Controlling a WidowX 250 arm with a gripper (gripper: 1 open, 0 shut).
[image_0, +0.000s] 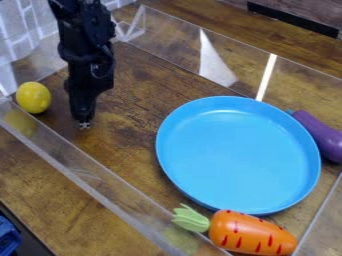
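Observation:
My black gripper (83, 118) reaches down from the top left to just over the wooden surface, right of a yellow lemon (34, 97). It looks shut, with nothing visible between its fingers. A blue plate (238, 152) lies on the right.
An orange toy carrot (247, 232) lies at the bottom right, a purple toy eggplant (314, 133) at the right edge. Clear plastic walls border the area. A blue object (8, 240) is at the bottom left. The wood between gripper and plate is bare.

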